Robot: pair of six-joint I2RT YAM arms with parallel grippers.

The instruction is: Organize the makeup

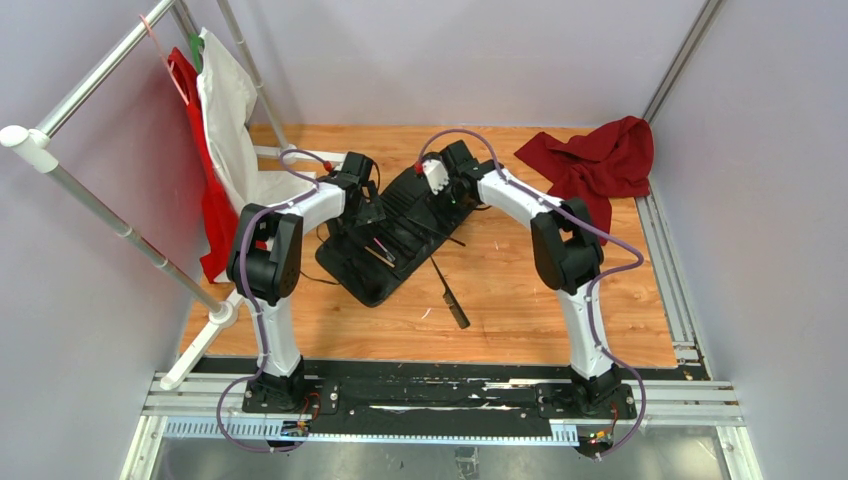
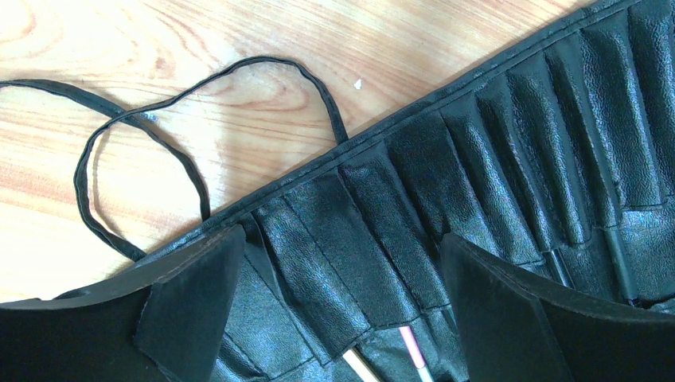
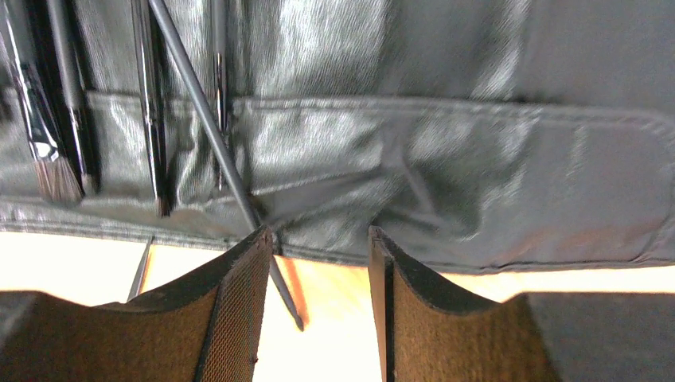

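Note:
A black makeup roll (image 1: 368, 286) lies spread diagonally on the table. Over its slotted pocket band (image 2: 318, 255), my left gripper stands open with its fingers apart and nothing visibly held. Tips of a pink stick (image 2: 410, 344) and a tan stick (image 2: 360, 364) poke out of the pockets. My right gripper is open above the roll's near edge. A thin dark stick (image 3: 208, 119) slants across that edge, its end beyond the roll on the wood, passing by the left fingertip. Several dark brushes, one with brown bristles (image 3: 57, 179), lie to its left.
A long-handled dark comb (image 1: 453, 303) lies near the roll's front edge, its thin tail pointing toward the roll. Red cloth (image 1: 600, 165) is heaped at back right; a garment rack (image 1: 130, 235) stands left. The table's right front is mostly clear.

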